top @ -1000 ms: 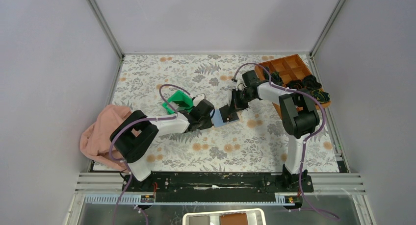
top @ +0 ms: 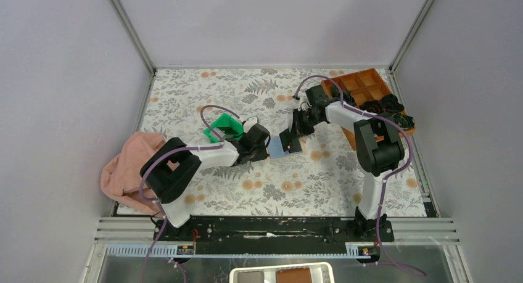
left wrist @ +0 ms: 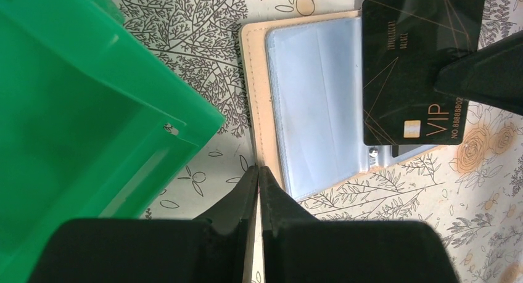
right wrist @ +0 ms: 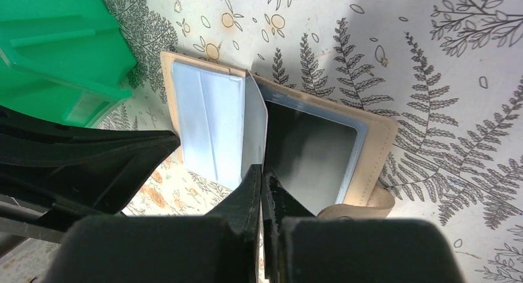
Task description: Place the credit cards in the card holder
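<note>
The card holder (left wrist: 317, 104), light blue sleeves on a tan cover, lies open on the table. A black VIP card stands over its right part, where my right gripper is shut at the card's thin edge; in the right wrist view the upright card between the sleeves meets the fingertips. My left gripper is at the holder's tan left edge, fingertips close together; whether they grip that edge is unclear.
A green tray (top: 222, 124) sits just left of the holder. An orange compartment box (top: 364, 82) with dark items is at the back right, a pink cloth (top: 129, 166) at the left. The front middle of the table is clear.
My right gripper has moved slightly toward the back of the table, and the black card at the holder has shifted a little. The left arm is nearly unchanged.
</note>
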